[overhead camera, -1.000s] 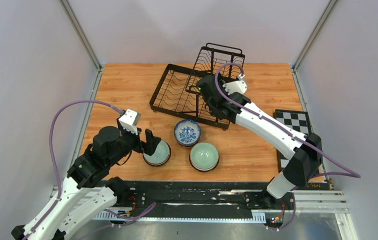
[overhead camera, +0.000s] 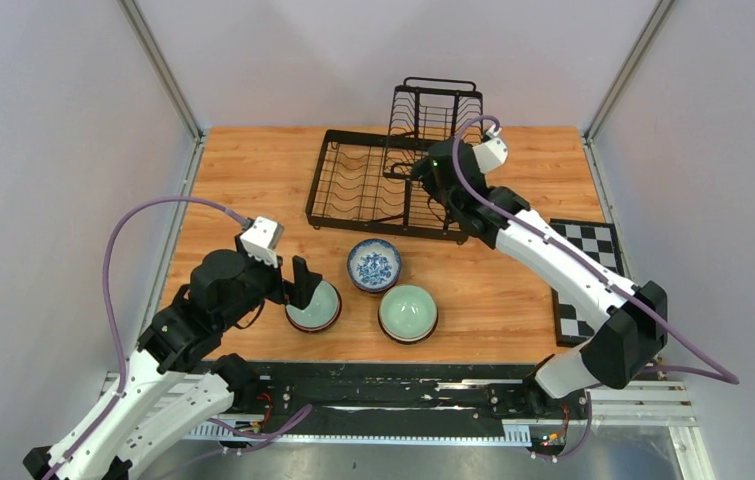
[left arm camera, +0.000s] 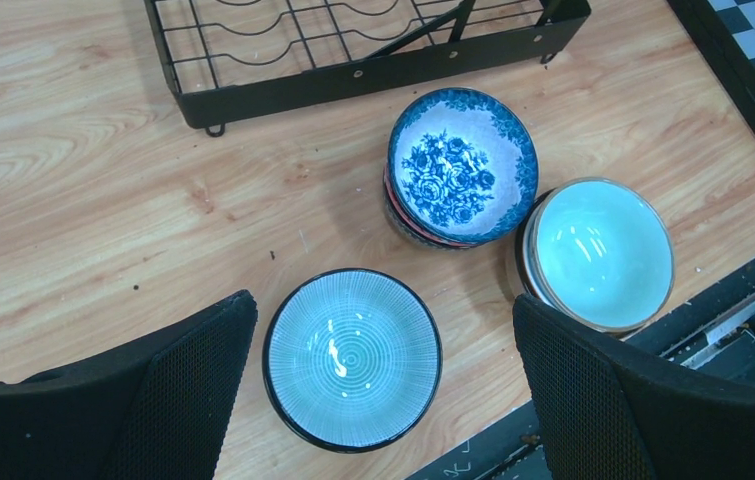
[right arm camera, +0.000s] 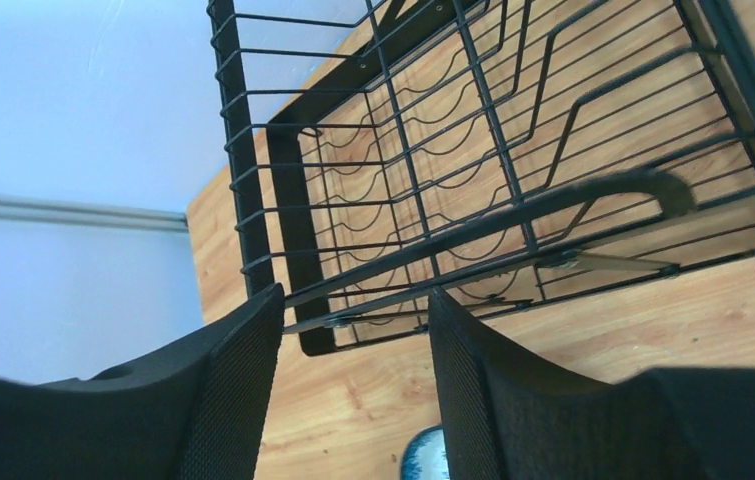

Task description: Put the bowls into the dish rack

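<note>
The black wire dish rack [overhead camera: 353,219] stands at the back, with a raised upper tier. In front of it are three bowl stacks: blue floral [overhead camera: 374,265], green [overhead camera: 408,312] and ribbed teal [left arm camera: 351,360]. My left gripper is open and empty, above the teal stack. My right gripper is at the rack's upper tier; in its wrist view a long rail runs just beyond and between the fingertips. Whether it touches that rail I cannot tell.
A checkered board [overhead camera: 590,240] lies on the right edge of the wooden table. The table's left and back-right areas are clear.
The right arm has moved toward the back right, and the rack has turned slightly, now sitting straighter. The left arm and bowls are unchanged.
</note>
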